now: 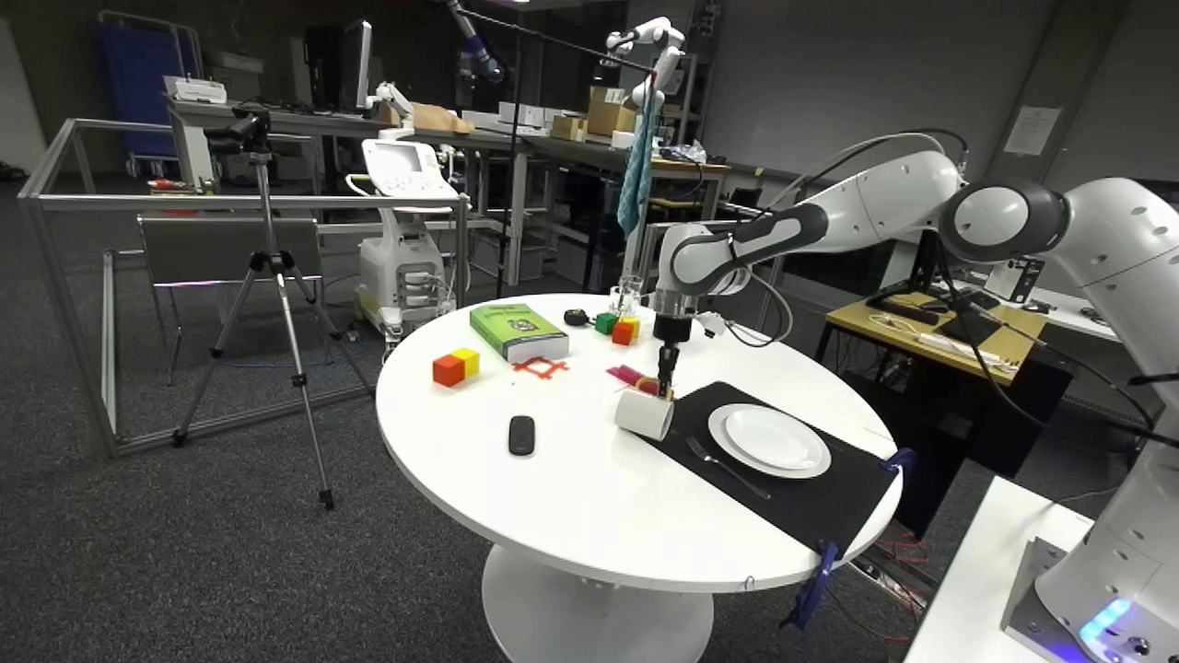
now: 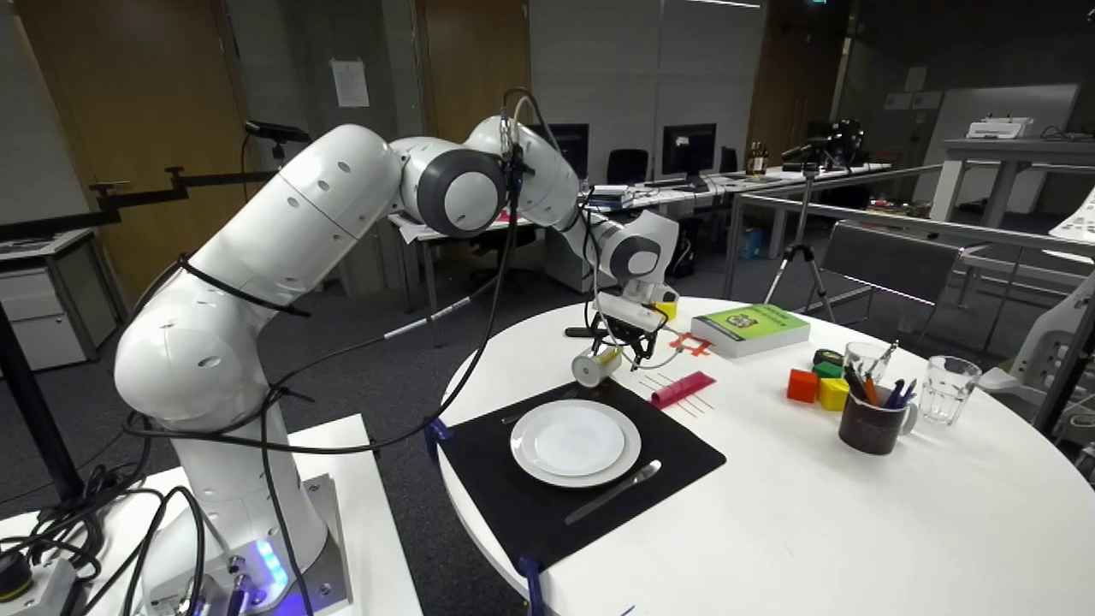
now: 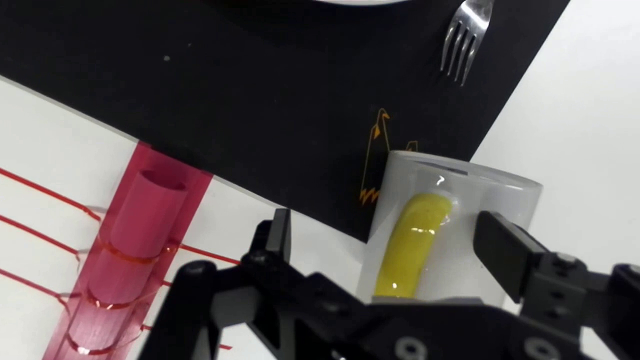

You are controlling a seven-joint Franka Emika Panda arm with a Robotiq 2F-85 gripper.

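A white mug (image 1: pixel 644 415) lies on its side at the corner of the black placemat (image 1: pixel 818 503). Its yellow handle (image 3: pixel 415 243) faces up in the wrist view, between the spread fingers. My gripper is open over the mug. The right finger (image 3: pixel 502 255) overlaps the mug's white side, and the left one (image 3: pixel 277 237) is clear of it, over the table. Whether either finger touches the mug, I cannot tell. From the second exterior view, the gripper (image 2: pixel 638 359) hangs beside the mug (image 2: pixel 595 366).
White plates (image 2: pixel 575 441) rest on the placemat, a fork (image 1: pixel 724 470) and a knife (image 2: pixel 613 493) alongside. A pink roll (image 3: pixel 138 234) with red strands lies left of the gripper. Farther off are a green book (image 1: pixel 517 332), cubes (image 2: pixel 802 386) and a dark pen mug (image 2: pixel 870 423). The front-left tabletop is mostly clear.
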